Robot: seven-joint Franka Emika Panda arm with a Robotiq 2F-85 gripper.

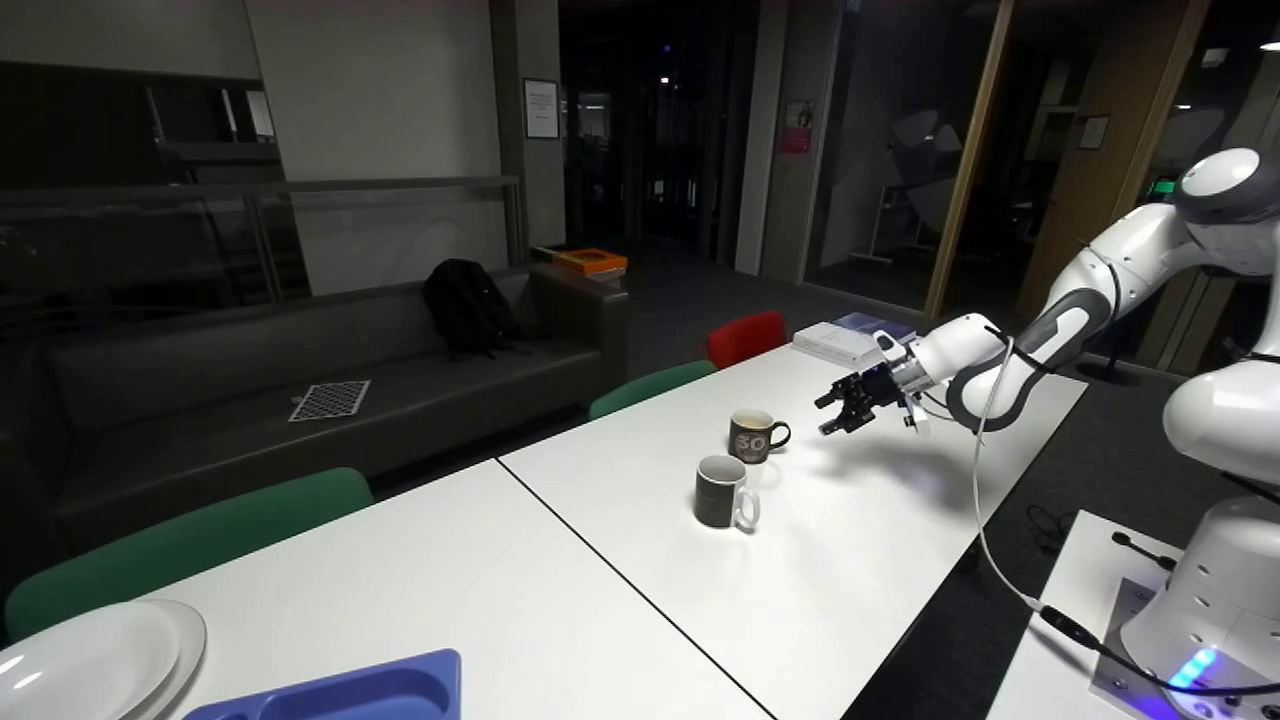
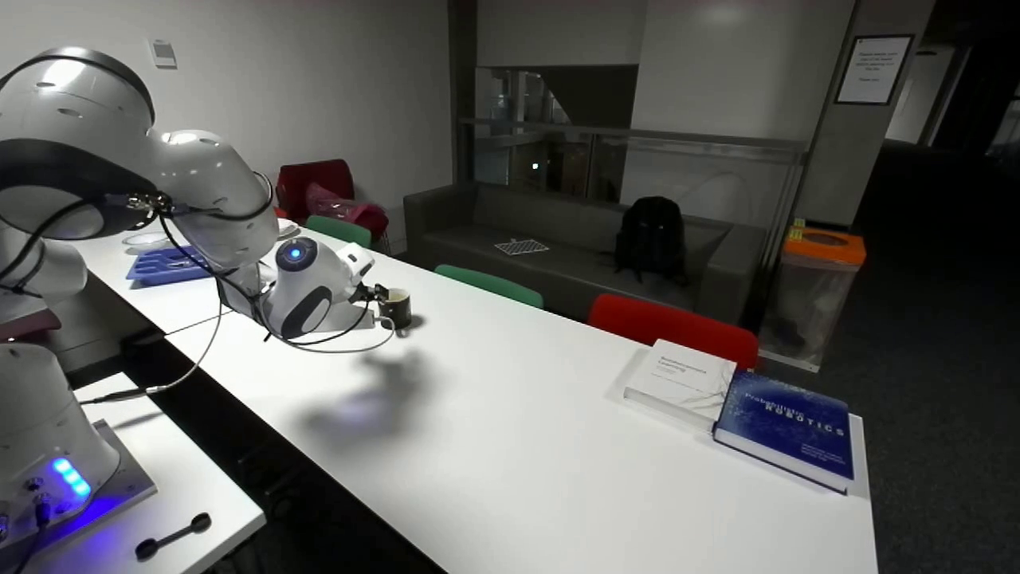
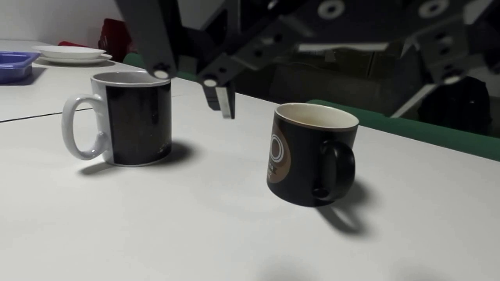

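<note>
My gripper (image 1: 837, 412) stands open above the white table, a little to the right of the two mugs in exterior view 1. Nothing is between its fingers. A black mug with a brown round print (image 3: 304, 159) and a cream inside stands upright, its black handle turned toward the wrist camera. To its left in the wrist view is a larger white mug with a dark panel (image 3: 139, 124), also upright, white handle to the left. Clear space separates the two mugs. In exterior view 2 the arm partly hides the black mug (image 2: 398, 308).
A blue tray (image 1: 451, 686) and white plates (image 1: 188, 648) sit at the table's other end. Two books (image 2: 680, 373) lie near the opposite end. Green and red chairs (image 1: 746, 340) line the far side. The table between mugs and books is bare.
</note>
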